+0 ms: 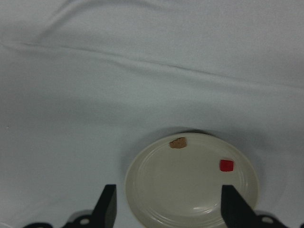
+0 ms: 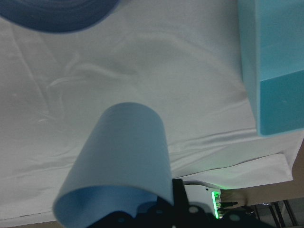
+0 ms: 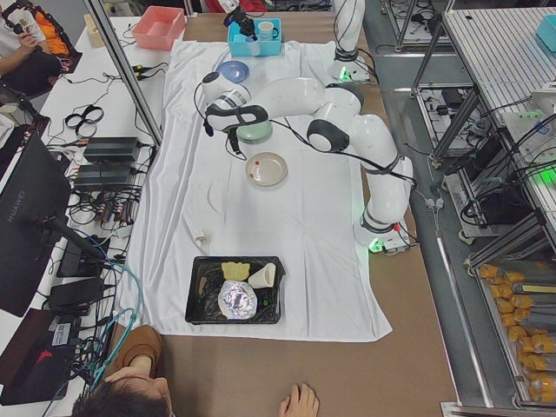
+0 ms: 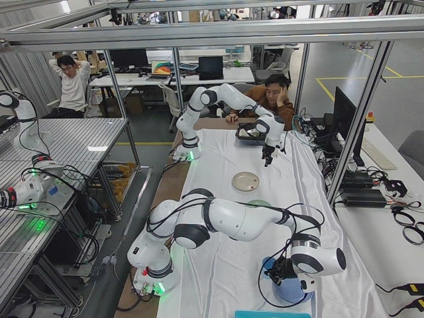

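My right gripper is shut on a light blue cup (image 2: 111,161), held above the cloth between a blue plate (image 2: 57,14) and a turquoise bin (image 2: 280,102). My left gripper is open, hanging over the cloth near a beige plate (image 1: 190,175) with a small brown piece (image 1: 178,142) and a red cube (image 1: 226,165) on it. A green plate (image 3: 255,133) lies behind the left arm in the left camera view.
A black tray (image 3: 201,291) with a foil round, a yellow piece and a white object is at the near end. A small pale object (image 3: 201,236) lies beside it. The middle cloth is mostly clear.
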